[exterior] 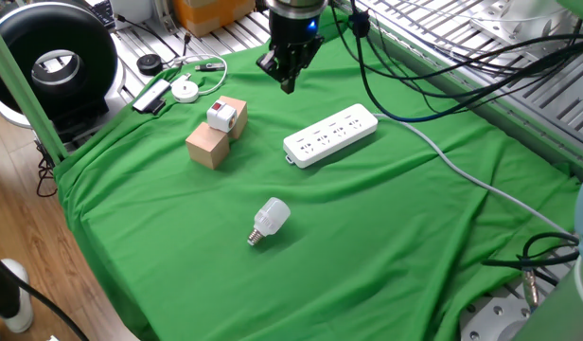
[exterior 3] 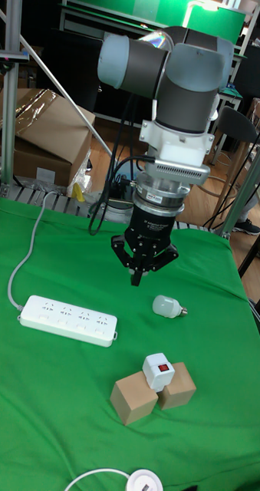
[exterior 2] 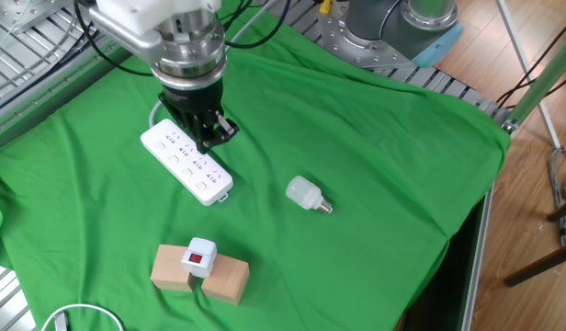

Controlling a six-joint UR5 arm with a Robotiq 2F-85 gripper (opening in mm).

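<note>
My gripper (exterior: pixel 289 86) hangs in the air behind the power strip in exterior view 1, pointing down. Its fingers come together at the tips in exterior view 3, so the gripper (exterior 3: pixel 136 279) looks shut, with nothing visible between them. A white power strip (exterior: pixel 330 135) lies flat on the green cloth. Apart from it, a white light bulb (exterior 2: pixel 304 192) with a metal screw base lies on its side. A small white cube-shaped plug adapter with a red switch (exterior 3: pixel 158 371) rests on top of two wooden blocks (exterior 3: pixel 133 398).
A white round charger (exterior: pixel 185 91) with its cable lies at the cloth's far left edge. Dark cables (exterior: pixel 462 95) loop above the rack on the right. Much of the green cloth (exterior: pixel 159 256) around the bulb is clear.
</note>
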